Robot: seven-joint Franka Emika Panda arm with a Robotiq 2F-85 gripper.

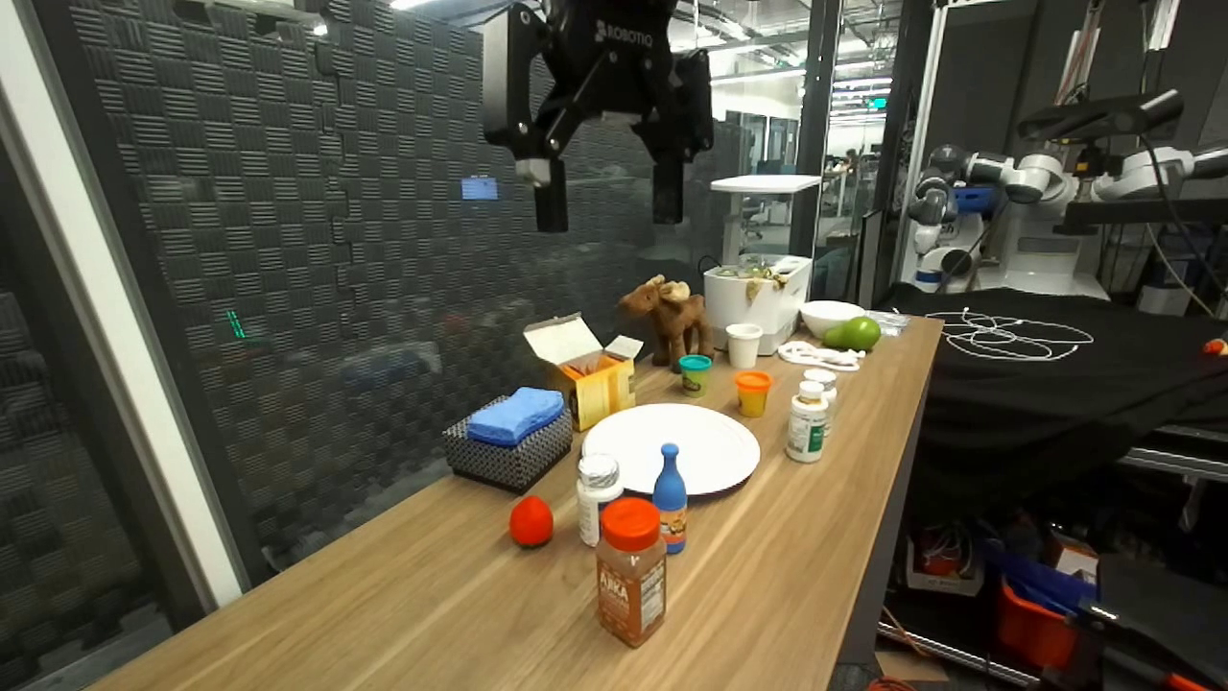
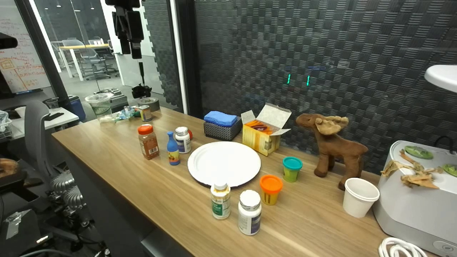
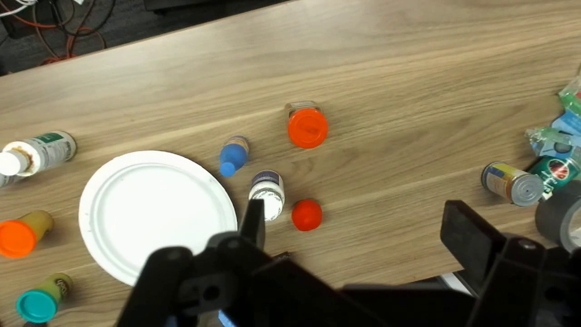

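Observation:
My gripper [image 1: 612, 213] hangs open high above the wooden table, its fingers wide apart with nothing between them. Beneath it in the wrist view, a red ball [image 3: 306, 215] lies on the bare wood between the two fingers' outlines. Close to the ball stands a white pill bottle [image 3: 267, 190], partly behind one finger. A blue bottle [image 2: 172, 150] and a red-lidded spice jar [image 2: 148, 142] stand upright nearby. The white plate [image 2: 224, 165] lies empty at mid-table.
Behind the plate are a blue cloth [image 2: 220, 118] on a dark box and an open yellow carton [image 2: 259, 136]. Two more pill bottles, orange [image 2: 270, 190] and teal-lidded tubs [image 2: 291, 169], and a toy moose [image 2: 336, 147] crowd one end. The front strip is clear.

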